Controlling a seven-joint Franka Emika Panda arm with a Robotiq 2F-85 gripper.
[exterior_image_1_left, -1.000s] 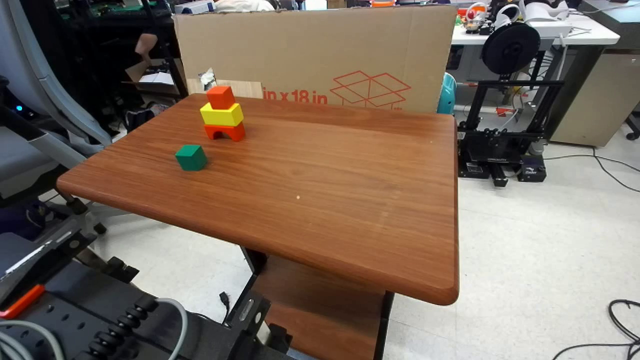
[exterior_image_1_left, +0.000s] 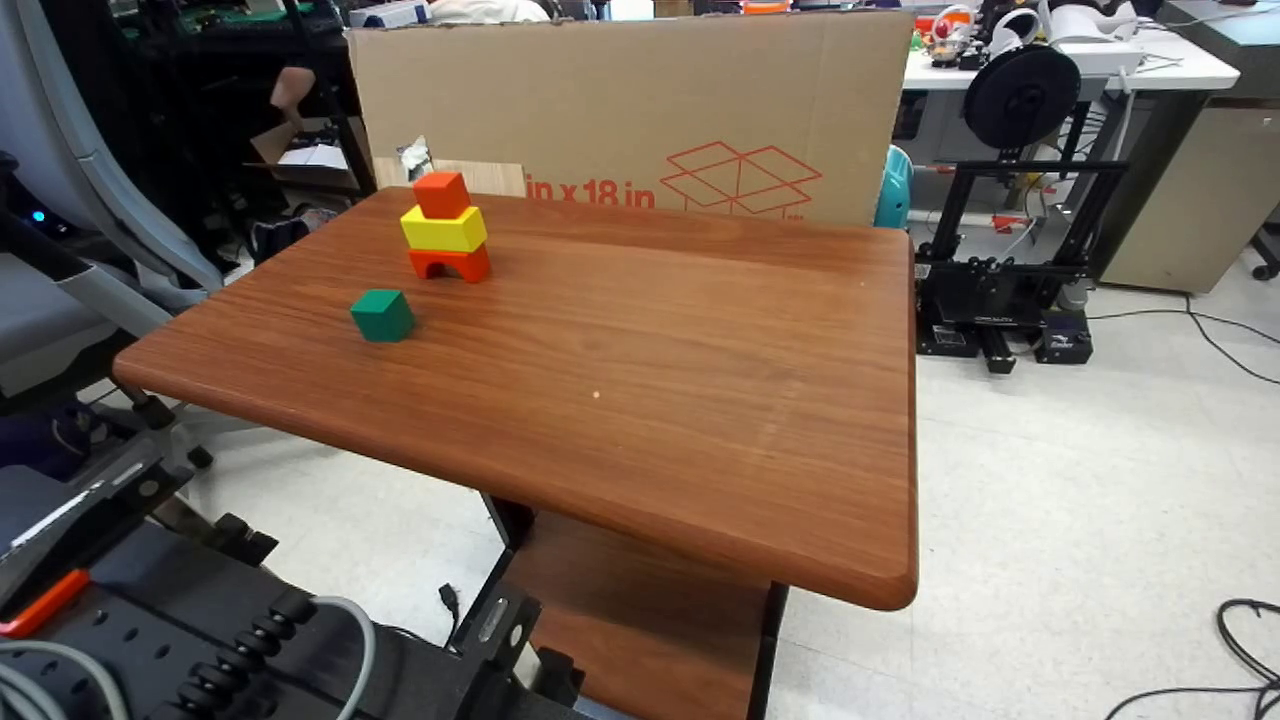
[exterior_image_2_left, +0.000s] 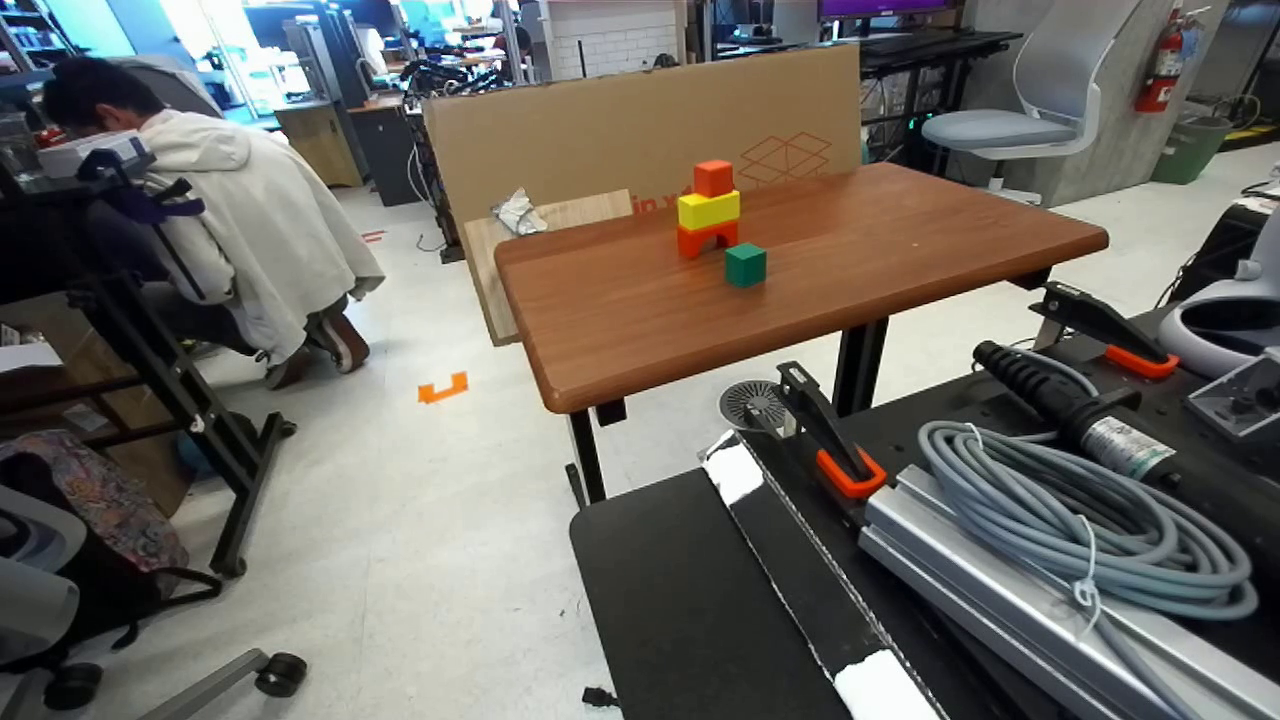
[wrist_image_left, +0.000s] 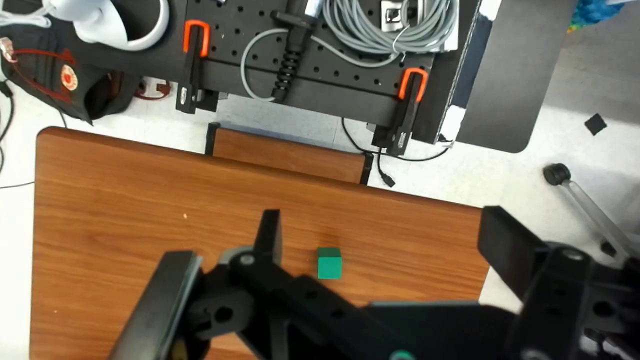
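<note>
On the table (exterior_image_1_left: 672, 360) a green cube (exterior_image_1_left: 383, 316) lies by itself, in front of a small stack. That stack has an orange arch block (exterior_image_1_left: 470, 263) at the bottom, a yellow block (exterior_image_1_left: 445, 229) on it and an orange cube (exterior_image_1_left: 441, 196) on top. Exterior view 2 shows the same green cube (exterior_image_2_left: 745, 265) just beside the stack. In the wrist view my gripper is open, its two fingers wide apart above the table. The green cube (wrist_image_left: 329, 264) shows below, between the fingers in the picture and untouched. The stack is not visible there.
A large cardboard sheet (exterior_image_1_left: 624, 108) stands along the table's far edge. Near the front edge, clamps (exterior_image_2_left: 828, 426) and a coiled grey cable (exterior_image_2_left: 1080, 516) sit on the black bench. The table's right part is clear in exterior view 1.
</note>
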